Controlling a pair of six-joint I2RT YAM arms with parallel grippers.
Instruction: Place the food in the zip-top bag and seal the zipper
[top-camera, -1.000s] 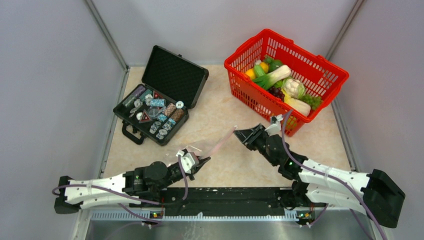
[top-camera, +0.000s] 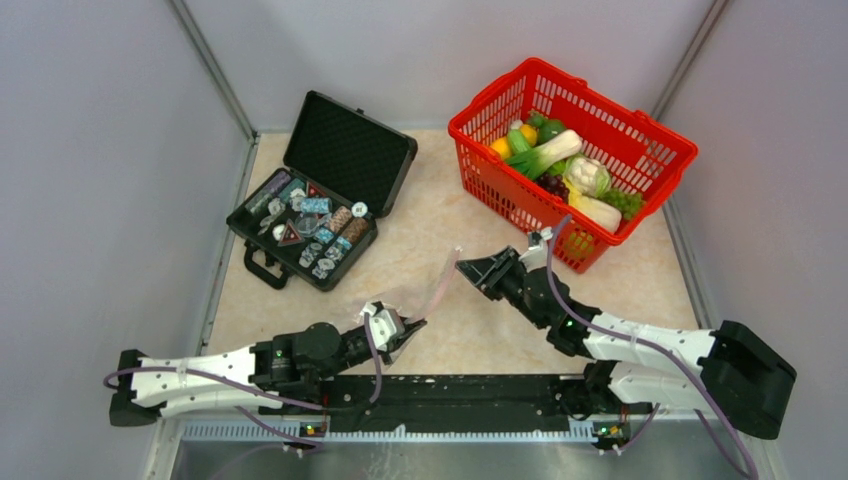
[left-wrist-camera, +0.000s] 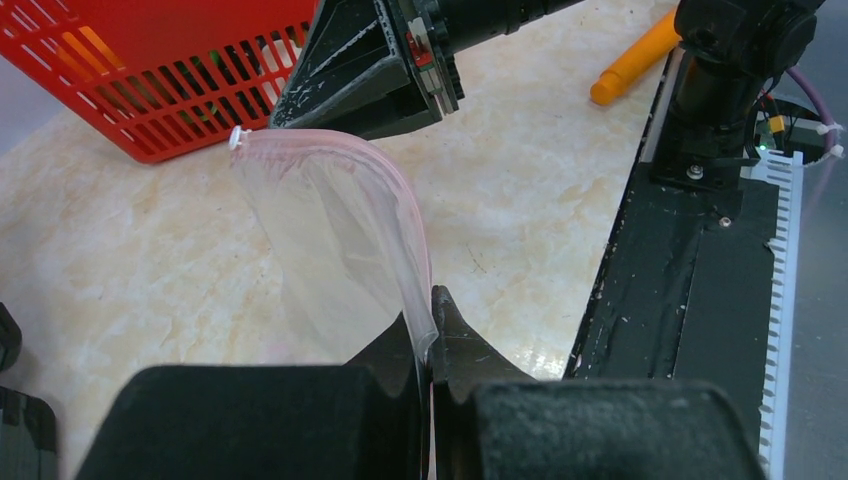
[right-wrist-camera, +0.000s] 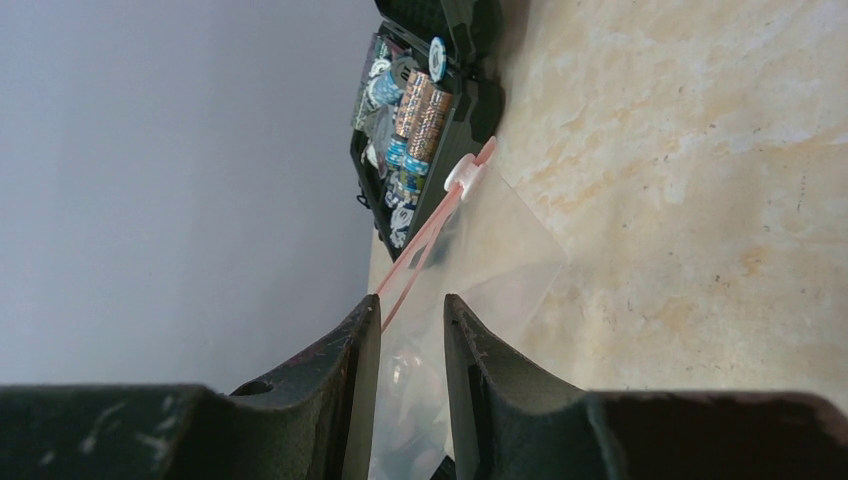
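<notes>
A clear zip bag (left-wrist-camera: 330, 230) with a pink zipper strip stands up from my left gripper, which is shut on its edge. The bag looks flat, with no food visible inside. At the far end of the strip is a white slider (right-wrist-camera: 463, 173). My right gripper is part open; the strip passes behind one of its fingers (right-wrist-camera: 363, 350), and no grip on it shows. From above, the right gripper (top-camera: 460, 264) is close to the strip's upper end. Various vegetables (top-camera: 550, 155) lie in the red basket (top-camera: 640, 135).
An open black case (top-camera: 345, 150) with small patterned items stands at the back left. In the left wrist view, an orange cylindrical thing (left-wrist-camera: 632, 62) lies by the table's front edge. Bare table (top-camera: 440, 190) lies between case and basket.
My right gripper has moved a little to the left. The bag's upper end has shifted left and stands steeper. The left gripper has moved slightly right and toward the front.
</notes>
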